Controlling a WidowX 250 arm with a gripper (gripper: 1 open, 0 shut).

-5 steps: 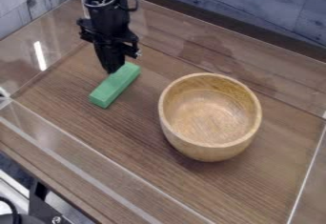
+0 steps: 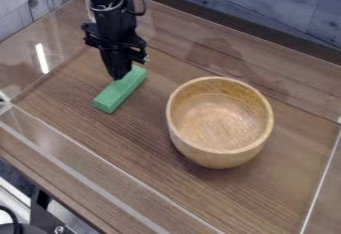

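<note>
A green rectangular block lies flat and slanted on the wooden table. My black gripper is just above and behind its far end, at the upper left of the camera view; whether its fingers are open or shut is unclear. A large tan bowl stands to the right of the block.
The wooden table is mostly clear in front and at the back right. Cables and a pale edge run along the left side.
My gripper has shifted very slightly; the block and bowl look unmoved.
</note>
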